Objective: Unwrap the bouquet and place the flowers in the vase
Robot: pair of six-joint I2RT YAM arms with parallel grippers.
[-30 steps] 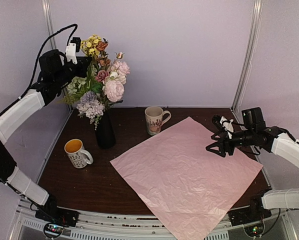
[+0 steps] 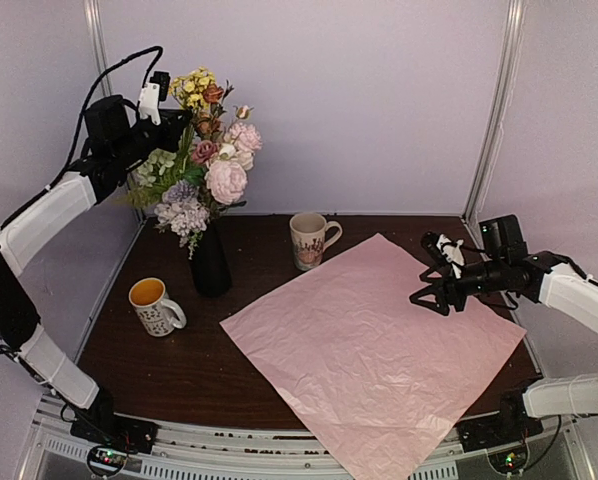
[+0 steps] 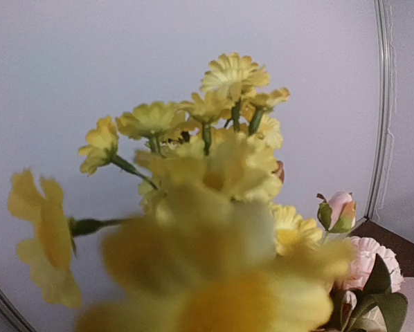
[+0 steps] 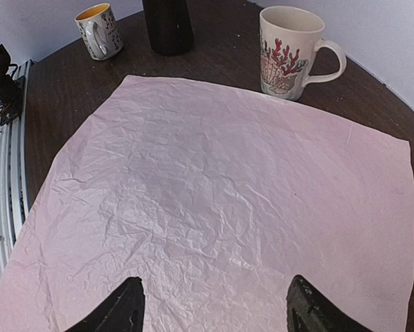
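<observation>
The flowers (image 2: 226,181), a mixed bunch of pink, lilac, green and yellow blooms, stand upright in the dark vase (image 2: 210,262) at the back left. My left gripper (image 2: 182,122) is shut and reaches into the top of the bunch beside the yellow flowers (image 2: 192,88). Yellow blooms (image 3: 210,166) fill the left wrist view and hide its fingertips, so whether a thin stem lies between them does not show. Over the right part of the pink sheet my right gripper stands open, empty between its fingers.
A mug with an orange inside (image 2: 157,307) stands front left of the vase. Another mug, with a coral print (image 2: 308,241), is to the vase's right at the back. The pink sheet (image 2: 369,340) lies bare across the middle and right.
Over the last second my left gripper shifted right a little. The yellow flowers swayed along with it. Vase, mugs and right arm look nearly still.
</observation>
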